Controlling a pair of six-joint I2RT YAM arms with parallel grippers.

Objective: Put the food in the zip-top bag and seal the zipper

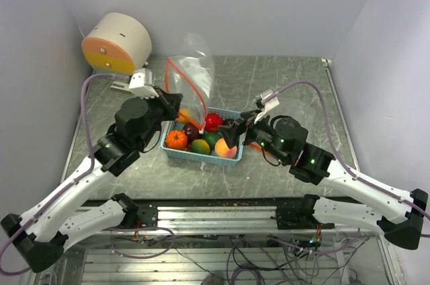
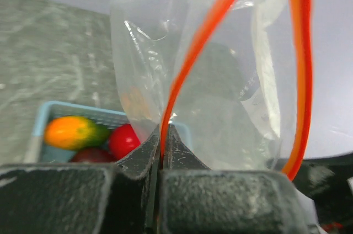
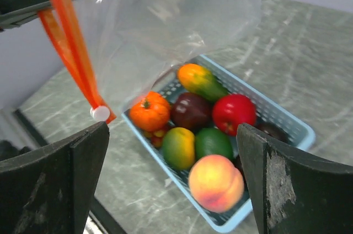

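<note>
A clear zip top bag (image 1: 196, 70) with an orange zipper hangs in the air, its mouth parted. My left gripper is shut on the bag's orange-edged rim (image 2: 185, 74). Below it, a light blue basket (image 1: 201, 158) holds the food: an orange pumpkin-like piece (image 3: 149, 111), a dark round fruit (image 3: 191, 111), a red tomato-like piece (image 3: 234, 113), a green avocado-like piece (image 3: 213, 144), a peach (image 3: 215, 183) and others. My right gripper is open above the basket's right side, empty. In the right wrist view, the bag covers the basket's far left corner.
A white and orange rounded container (image 1: 117, 43) stands at the back left. Another clear bag (image 1: 295, 113) lies flat at the right, partly behind my right arm. Bare grey table (image 1: 262, 73) shows at the back.
</note>
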